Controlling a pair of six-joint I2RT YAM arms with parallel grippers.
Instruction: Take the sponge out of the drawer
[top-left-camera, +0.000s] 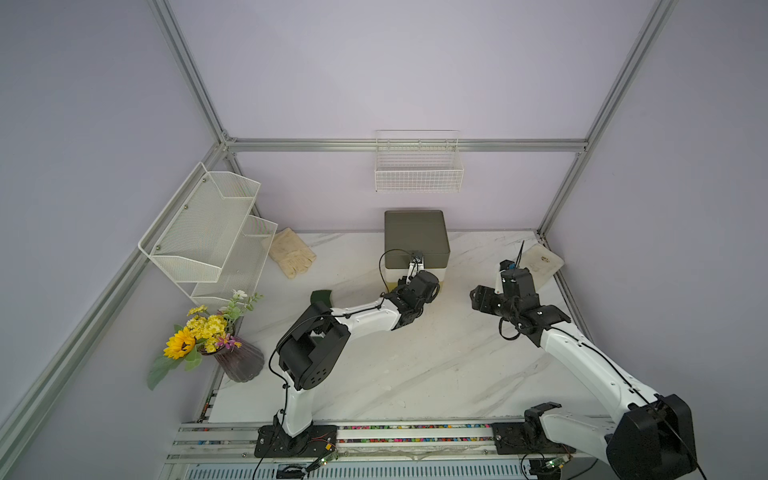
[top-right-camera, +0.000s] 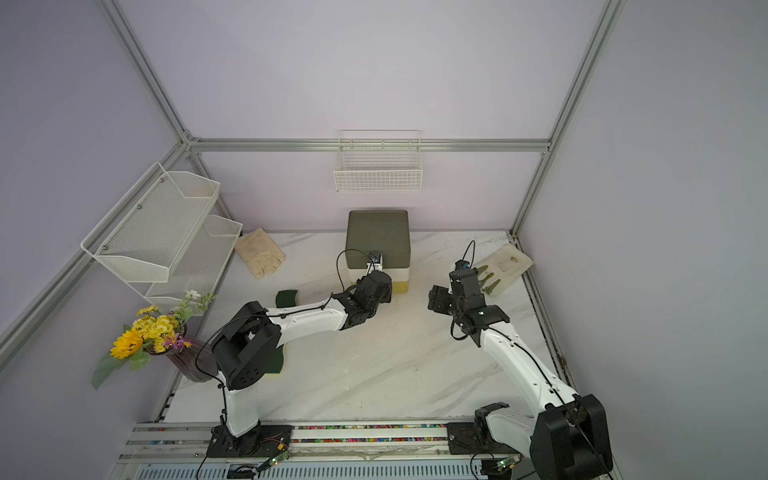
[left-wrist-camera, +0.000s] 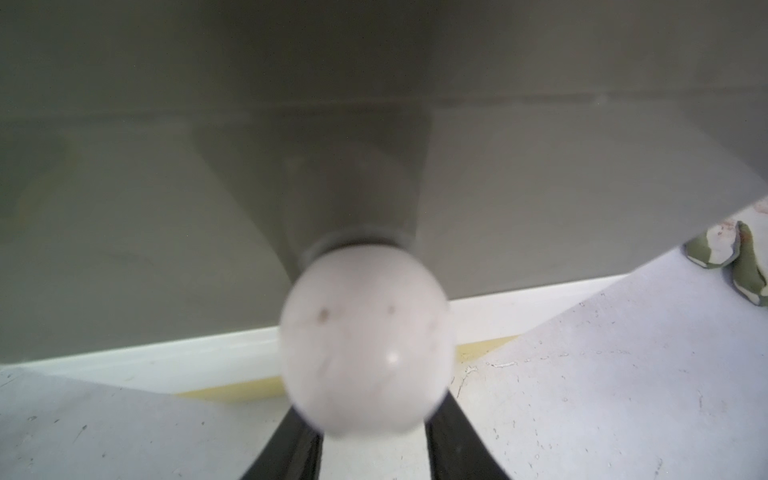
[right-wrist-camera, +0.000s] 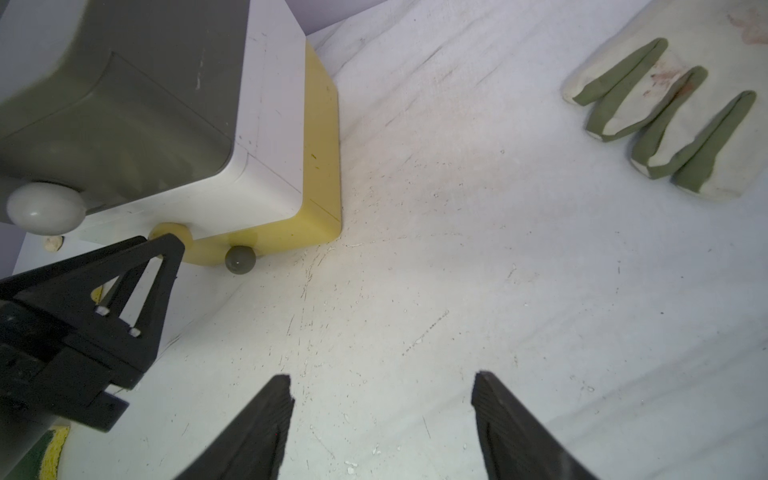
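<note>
A stacked drawer box (top-left-camera: 413, 228) with grey top, white middle and yellow bottom stands at the back centre. My left gripper is at its front, part open, just below a white round knob; in the right wrist view its black fingers (right-wrist-camera: 152, 304) are below that knob, and whether they touch it I cannot tell. A yellow knob (right-wrist-camera: 172, 232) and a dark knob (right-wrist-camera: 241, 259) show lower down. My right gripper is open and empty, over the table right of the box. No sponge is clearly visible inside the box.
Gloves lie at back left (top-left-camera: 292, 252) and back right (right-wrist-camera: 672, 104). A dark green item (top-left-camera: 321, 296) lies behind the left arm. A flower vase (top-left-camera: 240, 360) and wire racks (top-left-camera: 204, 240) are on the left. The table's middle right is clear.
</note>
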